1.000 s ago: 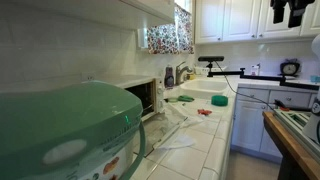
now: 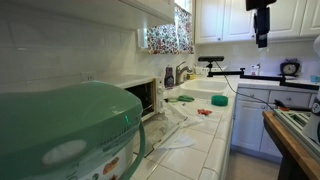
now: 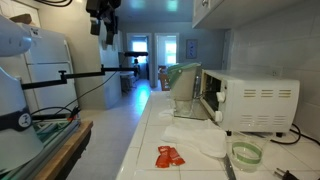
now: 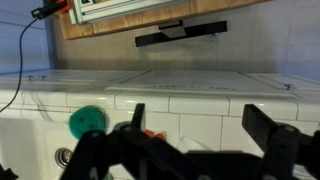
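My gripper (image 2: 262, 40) hangs high in the air, well above the counter, fingers pointing down. In the wrist view the gripper is open, its dark fingers wide apart with nothing held. Below it runs the white tiled counter edge (image 4: 205, 104). A red item (image 4: 155, 134) on the counter is partly hidden behind the fingers. To its left sits a round green object (image 4: 87, 122). Exterior view 2 shows the red item (image 3: 168, 157) lying flat near a crumpled white sheet (image 3: 195, 135).
A white toaster oven (image 3: 255, 102) stands against the wall, with a clear bowl of green contents (image 3: 245, 153) before it. A large green container (image 2: 65, 120) blocks the near left. Open floor (image 4: 200, 80) separates the counter from the wooden table (image 4: 150, 20).
The gripper has come further into exterior view 1, moving left and down from the top right corner. The counter objects look unmoved.
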